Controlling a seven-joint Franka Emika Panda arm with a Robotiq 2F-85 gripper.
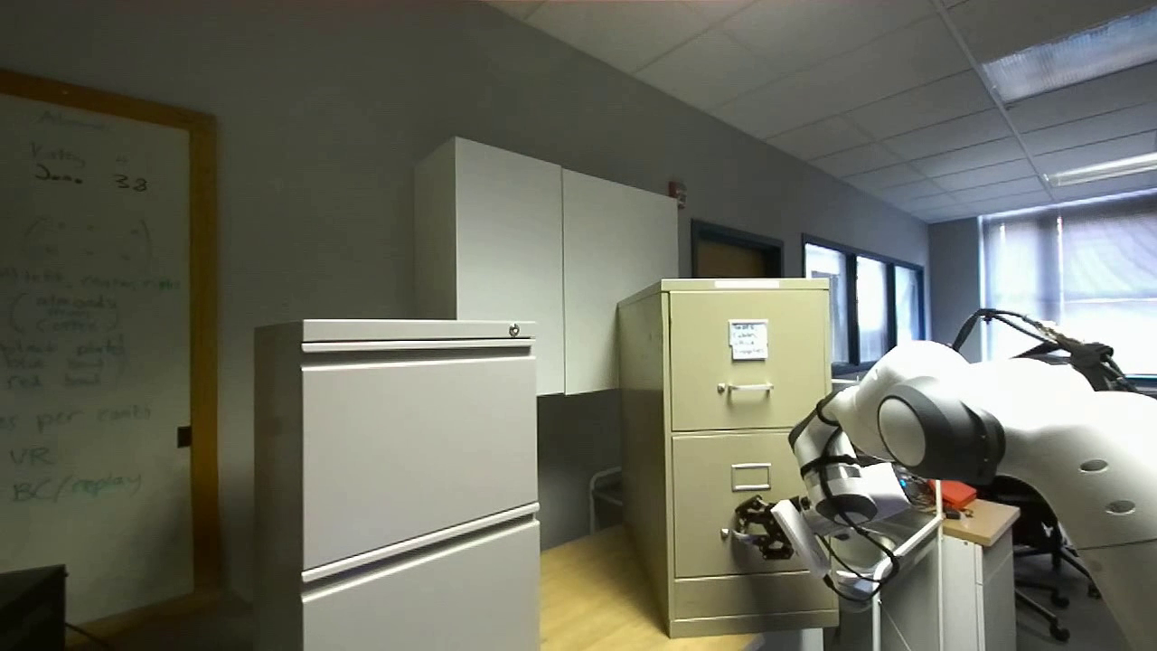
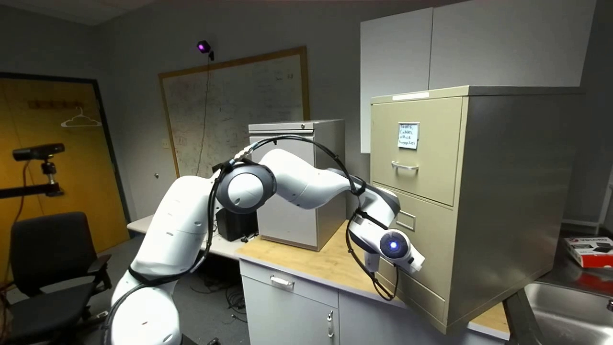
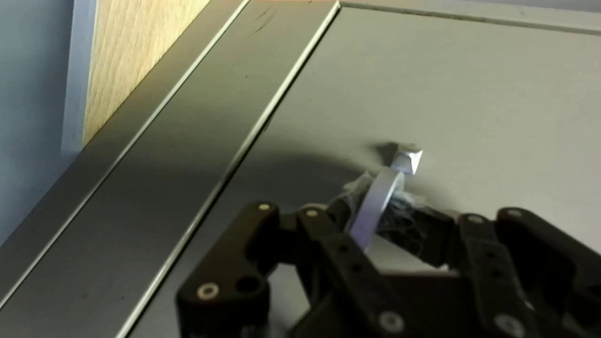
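A beige two-drawer filing cabinet point(image 1: 700, 510) stands on the wooden counter, both of its drawers flush with the front. In the wrist view, the silver handle point(image 3: 375, 203) of its lower drawer passes between my gripper's fingers. My gripper point(image 1: 748, 528) is shut on that handle, close against the drawer face point(image 3: 479, 101); the fingers hide the handle's nearer end. The upper drawer's handle point(image 2: 404, 166) is free, below a handwritten label point(image 2: 408, 135).
A grey cabinet point(image 1: 418, 456) stands on the same counter point(image 2: 327, 258), apart from the beige one. White wall cupboards point(image 1: 620, 271) hang behind. In exterior view 2 a sink point(image 2: 566, 304) lies right of the beige cabinet.
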